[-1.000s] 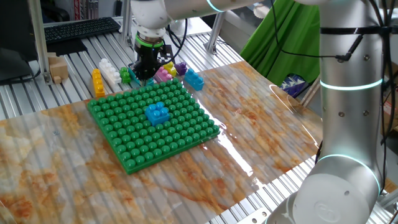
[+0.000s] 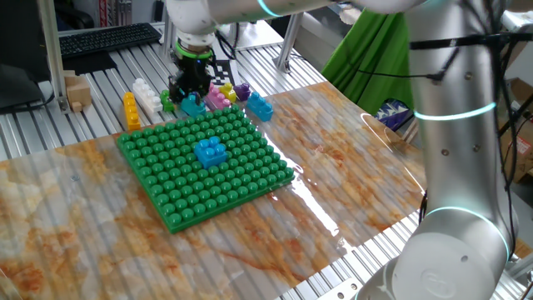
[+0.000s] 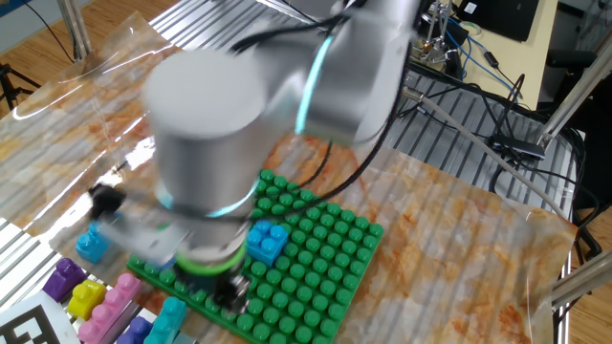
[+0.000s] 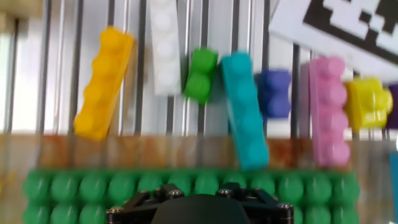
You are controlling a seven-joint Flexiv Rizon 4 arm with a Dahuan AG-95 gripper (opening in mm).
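A green studded baseplate (image 2: 166,212) lies on the marbled sheet, and a small blue brick (image 2: 211,152) sits near its middle. Beyond its far edge lies a row of loose bricks. In the wrist view these include an orange brick (image 4: 104,84), a white brick (image 4: 165,46), a small green brick (image 4: 201,74), a teal brick (image 4: 245,109), a purple-blue brick (image 4: 273,93), a pink brick (image 4: 329,112) and a yellow brick (image 4: 368,102). My gripper hovers above the plate's far edge, fingertips apart, with no brick visible between them. Motion blurs it in exterior view 2.
Another blue brick (image 2: 260,106) lies right of the row. A wooden block (image 2: 78,90) and a keyboard (image 2: 112,38) are at the back left. A black-and-white marker sheet (image 4: 348,31) lies behind the bricks. The marbled sheet (image 2: 92,250) is clear in front.
My gripper has shifted slightly left and up in exterior view 1, and the arm's upright section has swung left. The bricks and baseplate have not visibly moved.
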